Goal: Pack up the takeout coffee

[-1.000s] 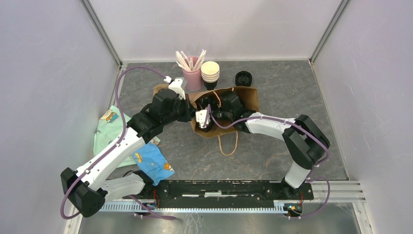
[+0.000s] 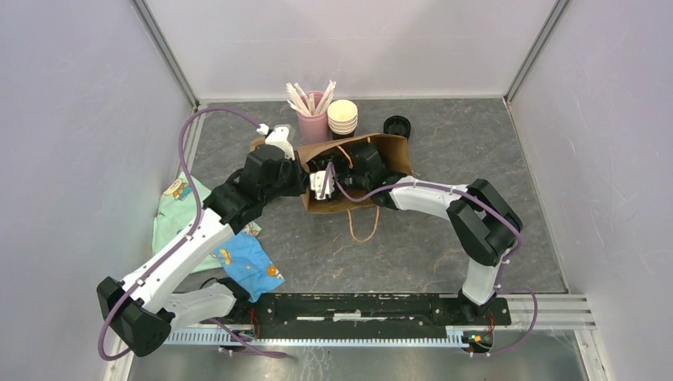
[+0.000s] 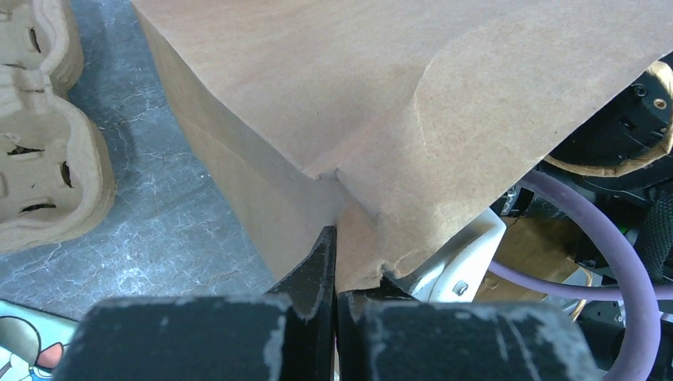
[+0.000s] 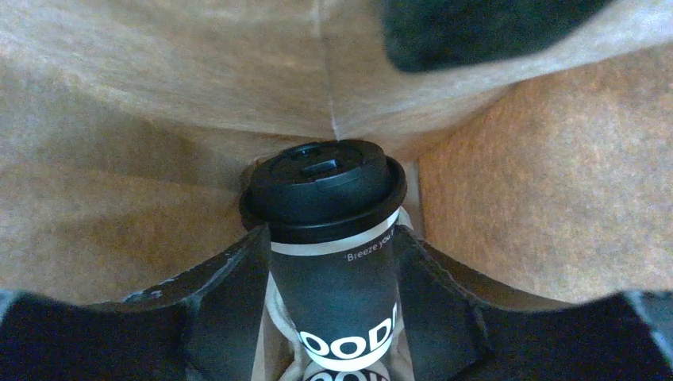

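Observation:
A brown paper bag (image 2: pixel 390 152) stands open at mid-table, its edge rising between the fingers of my shut left gripper, which pinch the paper. My right gripper reaches down inside the bag, part open, its fingertips either side of a black lidded coffee cup (image 4: pixel 333 294); whether they touch it I cannot tell. In the top view the bag and arms hide the cup.
A pink straw holder (image 2: pixel 313 127), stacked cups (image 2: pixel 343 113) and black lids (image 2: pixel 397 125) stand behind the bag. A cardboard carrier (image 3: pixel 55 175) lies left of it, cloths (image 2: pixel 250 266) at front left. The right side is clear.
The bag and my right arm have shifted left and slightly toward the back. My left gripper has moved slightly with them.

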